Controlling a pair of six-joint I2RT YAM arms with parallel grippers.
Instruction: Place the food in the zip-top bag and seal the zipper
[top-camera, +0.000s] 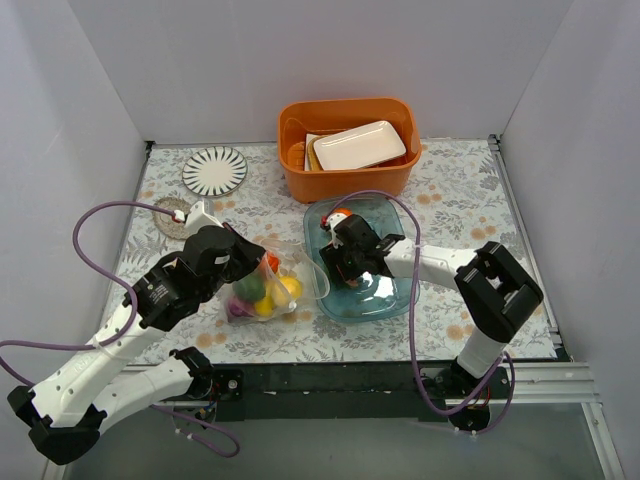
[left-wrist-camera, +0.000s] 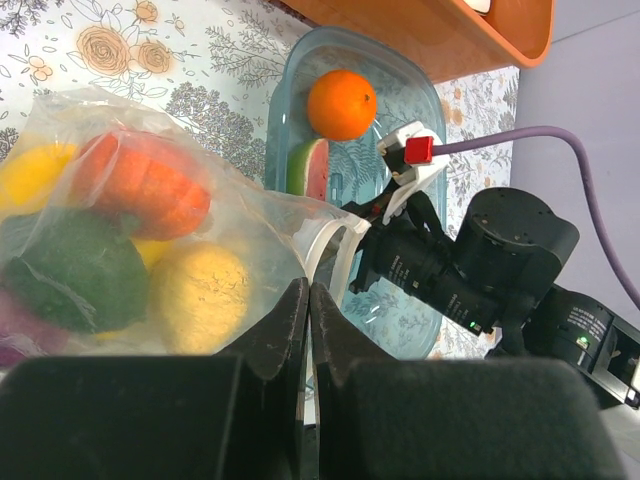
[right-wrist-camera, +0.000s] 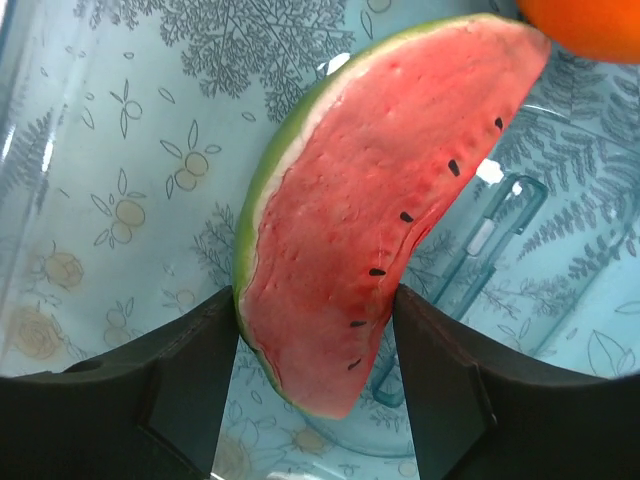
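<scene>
The clear zip top bag (left-wrist-camera: 250, 215) holds several toy foods: a yellow round one (left-wrist-camera: 200, 298), an orange-red one (left-wrist-camera: 140, 185), a green one (left-wrist-camera: 75, 270). My left gripper is shut on the bag's edge by its mouth, which gapes toward the blue tray (top-camera: 370, 308). Inside that tray lies a watermelon slice (right-wrist-camera: 330, 210). The right gripper straddles the slice's lower end, one finger against the rind and the other against the red side; how firmly they press cannot be told. An orange (left-wrist-camera: 341, 104) rests beside the slice's upper end.
Behind the tray stands an orange bin (top-camera: 345, 110) with a white dish (top-camera: 359, 146) in it. A striped plate (top-camera: 214, 171) and a woven coaster (top-camera: 172, 217) lie at the back left. The table's right side is clear.
</scene>
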